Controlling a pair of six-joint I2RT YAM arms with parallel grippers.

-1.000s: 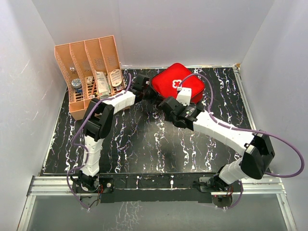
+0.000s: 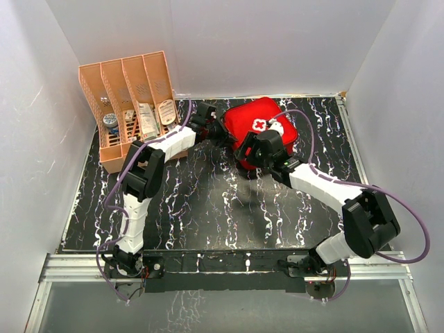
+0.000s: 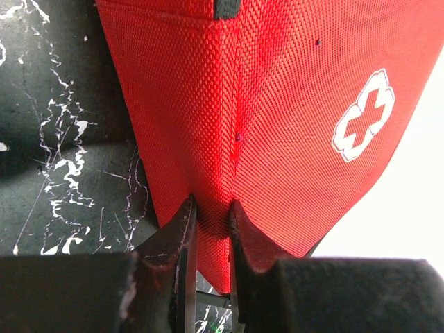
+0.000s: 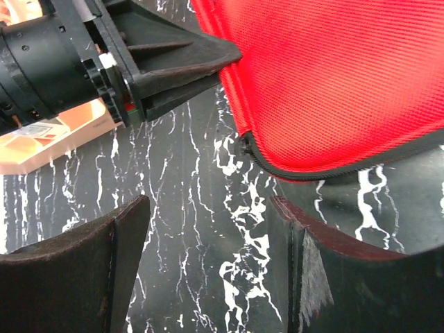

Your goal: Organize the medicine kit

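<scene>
A red fabric medicine kit point(image 2: 243, 123) with a white cross lies at the back of the table, right of centre. My left gripper is shut on its side edge, with red cloth pinched between the fingertips. In front of the kit, my right gripper point(image 2: 243, 149) stands part open. Only dark marble table shows between its fingers in the right wrist view, and the kit's black-trimmed corner point(image 4: 260, 149) lies just beyond them. What the kit holds inside is hidden.
An orange divided organizer point(image 2: 111, 157) stands at the back left, holding a round jar point(image 2: 110, 122), a white box point(image 2: 148, 120) and other items. The front and middle of the marble table point(image 2: 208, 215) are clear. Grey walls close in the back and sides.
The right gripper has turned and shifted slightly about the kit's front. The kit has moved a little to the right and towards the front. The left arm has hardly moved.
</scene>
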